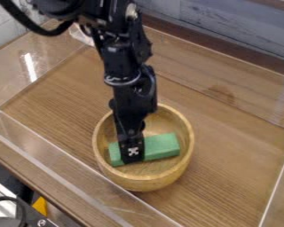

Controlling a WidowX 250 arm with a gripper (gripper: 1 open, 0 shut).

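A black robot arm reaches down from the top of the view to my gripper (130, 142), which is low inside a round wooden bowl (174, 173). A green block (159, 147) lies in the bowl, and the dark fingertips are over its left part. Whether they grip it or only touch it, and how far apart they are, I cannot tell.
The bowl rests on a wooden table (227, 115) with wide bare areas to the right and upper left. Pale walls border the back. Cables and a small yellow piece (39, 204) are at the lower left, beside the table's edge.
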